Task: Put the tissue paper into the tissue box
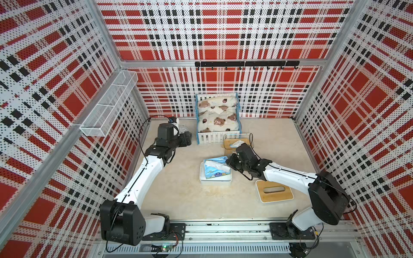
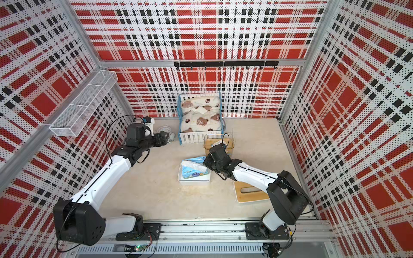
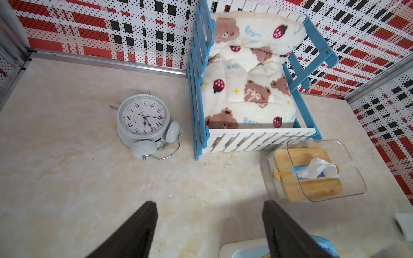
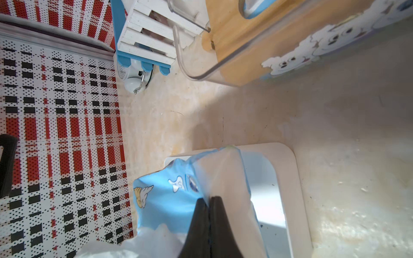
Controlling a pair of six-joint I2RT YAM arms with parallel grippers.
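Note:
A blue tissue pack [image 1: 217,168], with a white tissue on top, is at the white tissue box base [image 1: 216,182] in mid-table. My right gripper is shut on the pack's edge. In the right wrist view the pack [image 4: 172,193] hangs over the base [image 4: 286,189], covering part of its inside; whether it touches the bottom cannot be told. The wooden lid [image 1: 280,197] with its slot lies to the right near the front. My left gripper stands open with nothing between its fingers, back left of the base.
A clear box [image 3: 360,182] with a wooden lid stands just behind the base. Behind it is a toy bed [image 3: 258,137] with bear-print bedding. An alarm clock [image 3: 144,122] sits at the back left. The front left table is bare.

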